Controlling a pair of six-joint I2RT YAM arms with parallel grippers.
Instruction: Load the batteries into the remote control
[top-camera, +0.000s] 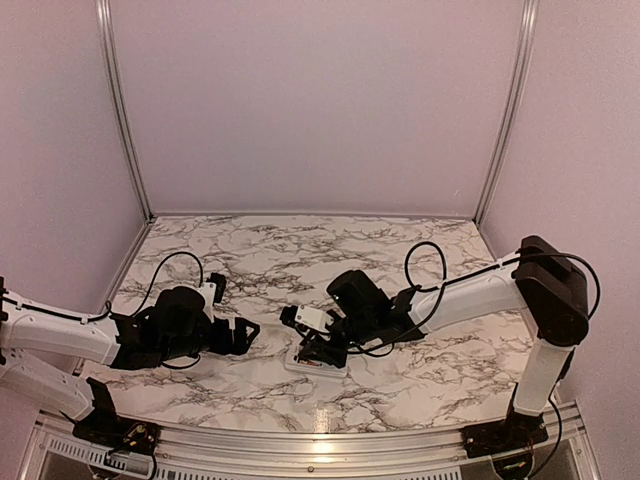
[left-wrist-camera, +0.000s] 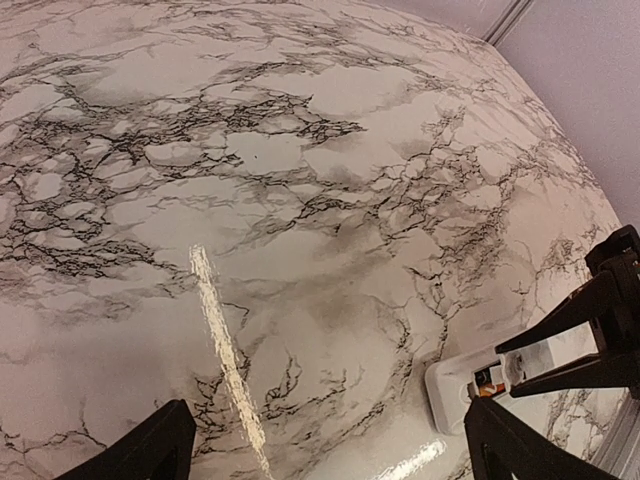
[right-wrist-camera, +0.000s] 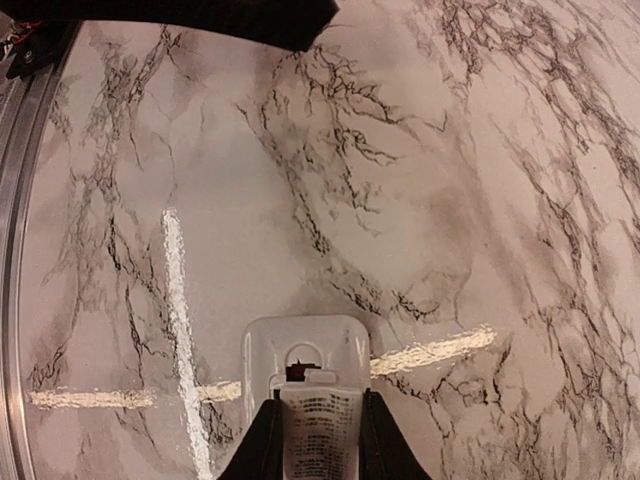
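Observation:
The white remote control (top-camera: 316, 368) lies on the marble table with its dark compartment partly showing, an orange spot inside, seen in the left wrist view (left-wrist-camera: 447, 395). My right gripper is shut on a small white, printed piece (right-wrist-camera: 321, 430) held over the remote's compartment; whether it is a battery or a cover I cannot tell. The piece hides much of the remote (right-wrist-camera: 305, 335). My left gripper stands open to the left of the remote, apart from it, with nothing between its fingers.
The marble table (top-camera: 310, 250) is clear behind both arms. Light tape lines (left-wrist-camera: 225, 350) mark the surface near the remote. Walls close in the back and sides, and a metal rail (top-camera: 390, 440) runs along the front edge.

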